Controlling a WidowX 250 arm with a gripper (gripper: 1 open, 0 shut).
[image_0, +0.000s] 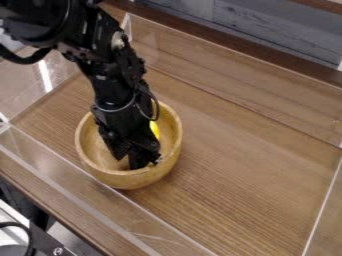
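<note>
My black gripper (130, 148) reaches down from the upper left into a round wooden bowl (94, 160) on the left of the tabletop. Its lower end is inside the bowl, near the bottom. A yellow object (155, 129) lies in the bowl at the right, behind the gripper and partly hidden by it. The fingertips are dark and overlapping, so what is between them is hard to make out.
The wooden tabletop (241, 160) is bare to the right of the bowl, with a low edge along the back and right side. A grey panel stands beyond the back edge.
</note>
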